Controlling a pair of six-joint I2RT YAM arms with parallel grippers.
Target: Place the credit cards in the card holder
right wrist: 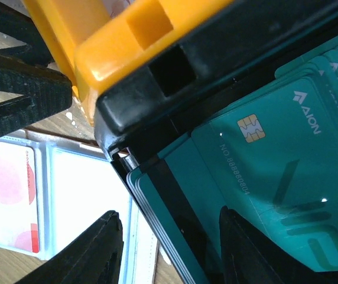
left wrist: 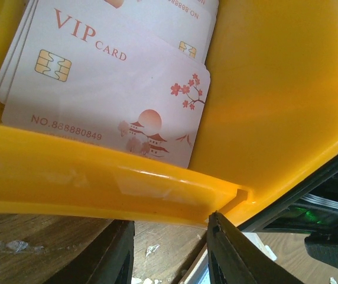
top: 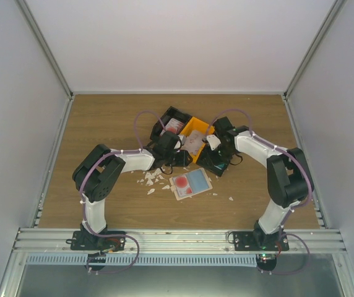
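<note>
The pale card holder (top: pixel 199 182) lies on the table in front of the boxes. A white and pink-red card (right wrist: pixel 6 189) fills one pocket; the other pocket (right wrist: pixel 89 198) shows no card. My left gripper is open at the front rim of the yellow box (left wrist: pixel 110 186), nothing between its fingers, with VIP cards (left wrist: pixel 107 89) inside the box. My right gripper is at the front of the black box holding teal cards (right wrist: pixel 275 160). Its fingers stand apart around a stack of teal card edges (right wrist: pixel 169 231); whether they grip is unclear.
A second black box (top: pixel 170 121) with a white and red card stands behind left. White scraps (top: pixel 152 177) litter the table left of the holder. My left gripper's dark fingers (right wrist: pixel 24 89) sit close to the yellow box's corner. The table front is clear.
</note>
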